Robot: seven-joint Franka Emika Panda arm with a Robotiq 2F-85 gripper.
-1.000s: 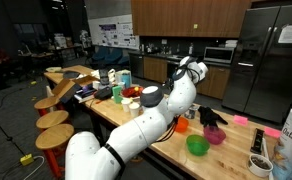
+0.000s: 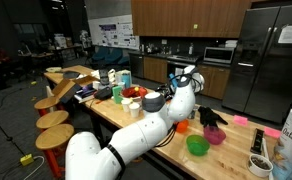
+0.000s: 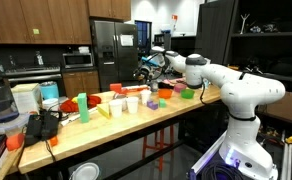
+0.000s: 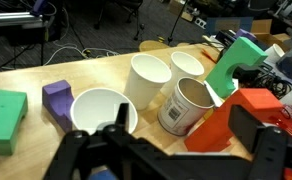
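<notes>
My gripper stands open above the table, its dark fingers wide apart with nothing held between them. Beyond the fingers in the wrist view are a white cup (image 4: 102, 108), a second white cup (image 4: 146, 78), a third white cup (image 4: 186, 66) and an open metal can (image 4: 183, 108). A purple block (image 4: 59, 103) lies beside the nearest cup, and a green block (image 4: 4, 120) is at the left edge. On the right are a red block (image 4: 224, 118) and a green bracket-shaped piece (image 4: 236, 62).
A green bowl (image 2: 197, 145) and a pink bowl (image 2: 214, 134) sit on the table near the arm. Farther along the table are several containers, black boxes and cables (image 3: 48, 128). Bare tabletop (image 4: 86, 72) shows behind the cups.
The arm's upper wrist joint has come down and slightly left in exterior view 1, bringing the gripper lower toward the cups. The bowls on the table have not moved.
</notes>
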